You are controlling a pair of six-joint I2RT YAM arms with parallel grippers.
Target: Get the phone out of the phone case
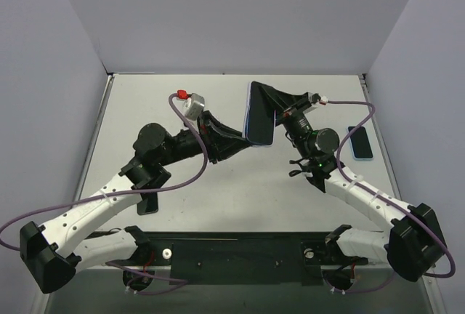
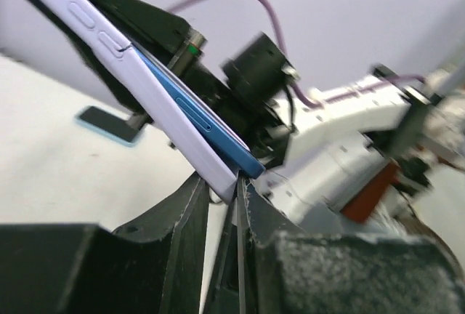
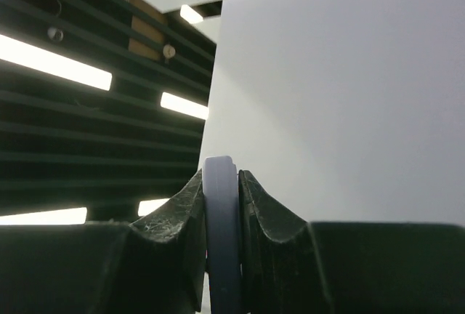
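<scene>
The phone [image 1: 259, 114] hangs upright-tilted over the table, its dark face toward the top camera. In the left wrist view a pale lavender outer strip [image 2: 160, 103] runs alongside a blue inner band [image 2: 211, 129]. My right gripper [image 1: 273, 97] is shut on the upper end; in the right wrist view its fingertips [image 3: 221, 183] hold the pale edge. My left gripper has its fingertips at the lower corner, close together; whether they grip it is unclear.
Another phone [image 1: 361, 143] lies on the right of the white table [image 1: 211, 198], and a dark phone [image 1: 147, 203] at the left. A red cable fitting [image 1: 182, 94] is on the left arm's wrist. The front middle is clear.
</scene>
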